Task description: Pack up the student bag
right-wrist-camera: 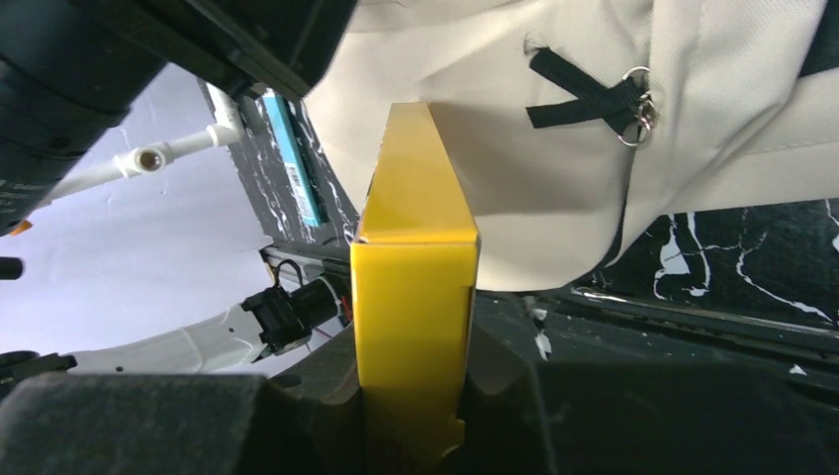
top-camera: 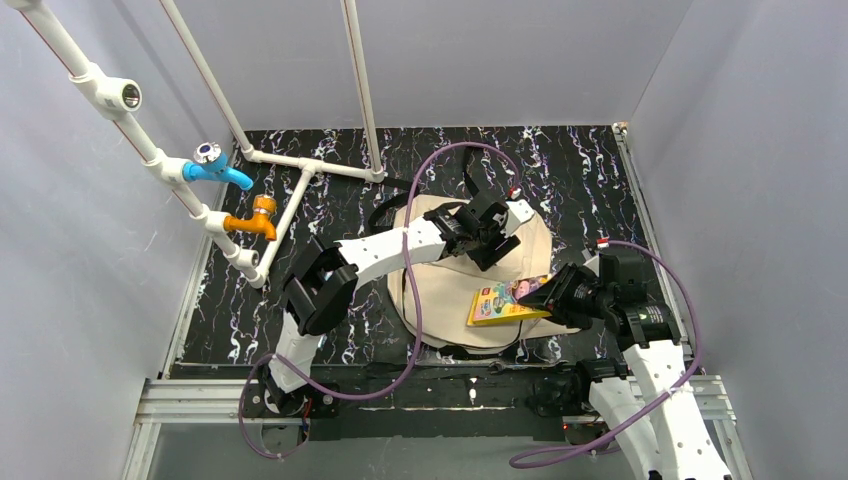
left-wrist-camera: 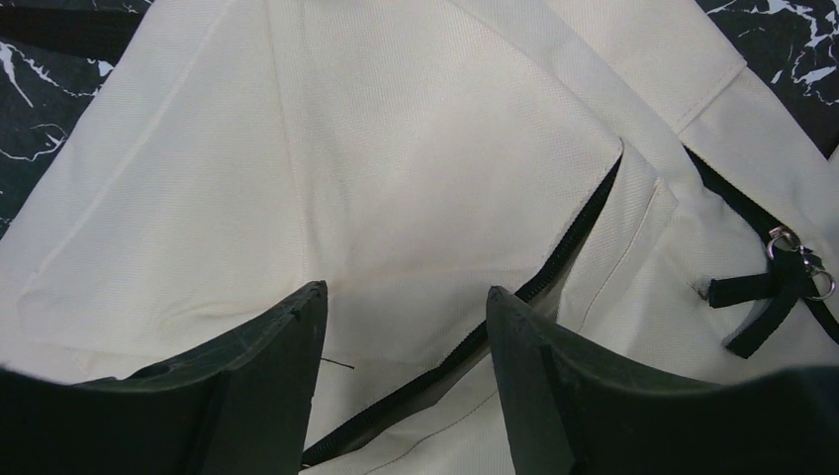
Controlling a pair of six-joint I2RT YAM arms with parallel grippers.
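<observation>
A cream bag (top-camera: pixel 440 300) lies flat on the table, its black zipper (left-wrist-camera: pixel 586 223) partly parted in the left wrist view. My right gripper is shut on a yellow box (right-wrist-camera: pixel 416 307), gripped by one end. From above, the box (top-camera: pixel 492 305) is over the bag's lower part, its colourful printed face upward. My left gripper (top-camera: pixel 497 258) hangs over the bag's upper part. Its fingers (left-wrist-camera: pixel 297 327) stand apart in the left wrist view, with only bag fabric beyond them and the zipper slit crossing between.
Beside the bag, a light-blue pack (right-wrist-camera: pixel 293 158) lies on the marbled table in the right wrist view. White pipes with a blue tap (top-camera: pixel 218 174) and an orange tap (top-camera: pixel 252 218) rise at the left. The table's back right is clear.
</observation>
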